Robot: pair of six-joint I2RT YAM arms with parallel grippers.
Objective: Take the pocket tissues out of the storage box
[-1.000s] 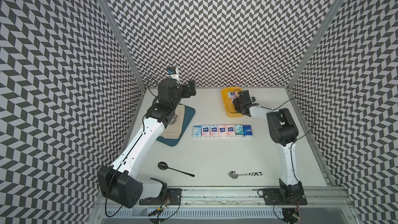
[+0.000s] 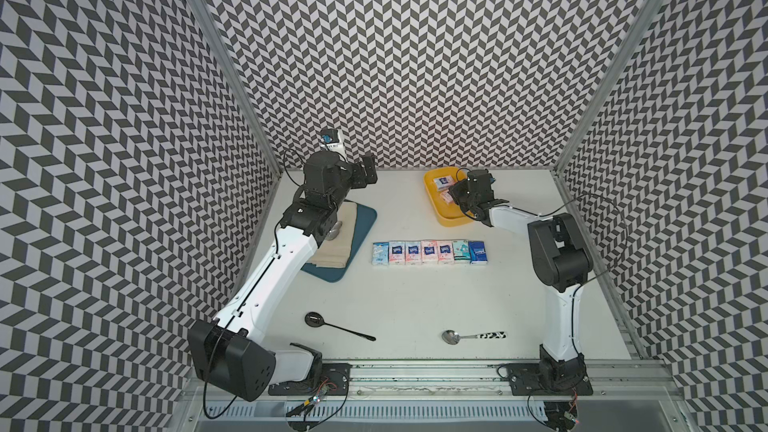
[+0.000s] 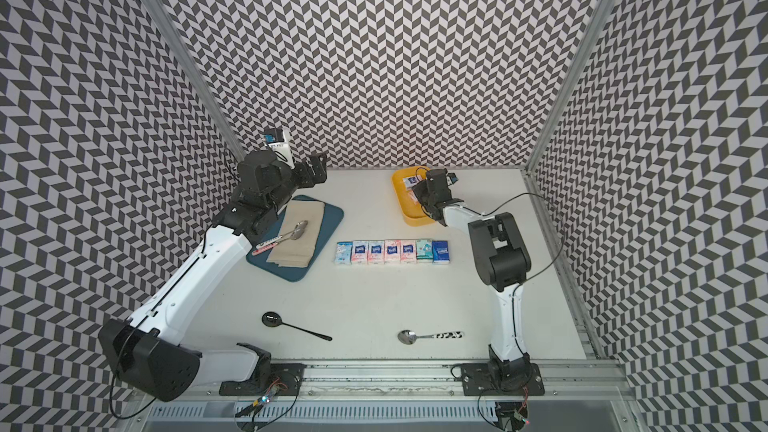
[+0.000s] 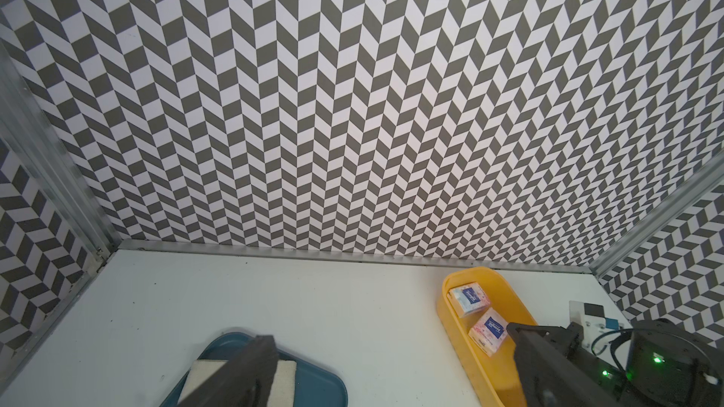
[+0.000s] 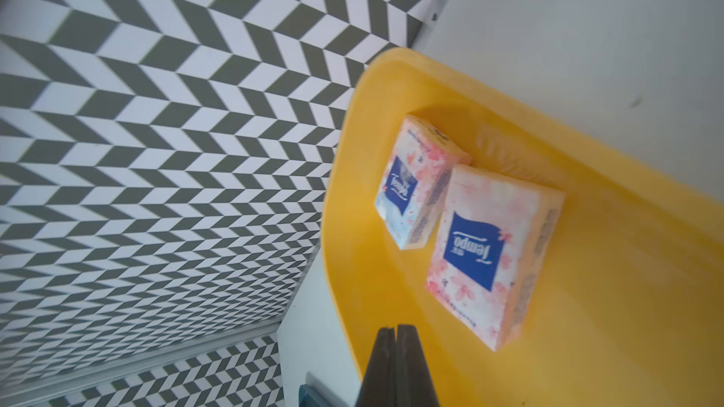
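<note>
Two pink-and-white tissue packs, a far pack point(image 5: 399, 181) and a nearer pack point(image 5: 482, 252), lie flat inside the yellow storage box point(image 5: 362, 135), close against each other at one end. My right gripper is over the box, fingertips together beside the nearer pack, with nothing visible between them. From above, its body partly covers the box's right side point(image 2: 453, 221). Outside the box, several tissue packs point(image 2: 429, 252) form a row on the table. My left gripper hangs well left of the box, its blurred fingers wide apart and empty.
At the left, a blue tray point(image 3: 328, 224) carries a beige cloth point(image 3: 292, 252) and a spoon point(image 3: 299, 229). A black slotted spoon point(image 2: 314, 319) and a metal spoon point(image 2: 451, 337) lie near the front. Bare table separates the tray from the box.
The fingers of my right gripper closed without catching the nearer pack, which is still in the yellow storage box. My right gripper has shifted slightly right and back, uncovering more of the nearer pack. The far end of the box has slid a little left over the last second. My left arm has stayed still.
</note>
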